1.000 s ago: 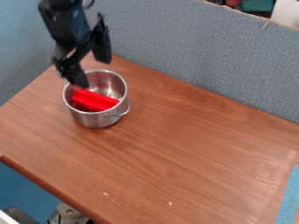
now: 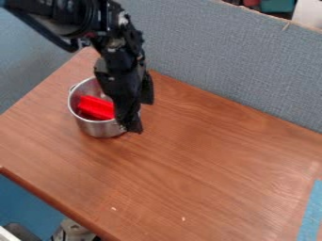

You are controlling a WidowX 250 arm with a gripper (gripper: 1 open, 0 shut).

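A steel pot (image 2: 104,129) stands on the left part of the wooden table, with a red object (image 2: 94,107) lying inside it. My black gripper (image 2: 124,120) hangs low over the pot's right side and hides much of it, its tip near the right end of the red object. Whether its fingers are open or shut, or touch the red object, I cannot tell.
The wooden table (image 2: 208,174) is bare to the right and front of the pot. A grey padded wall (image 2: 227,58) runs along the back, and a blue strip (image 2: 310,210) is at the right edge.
My arm has come down from above the pot and moved to its right side, now covering the right rim. The red object remains in the pot.
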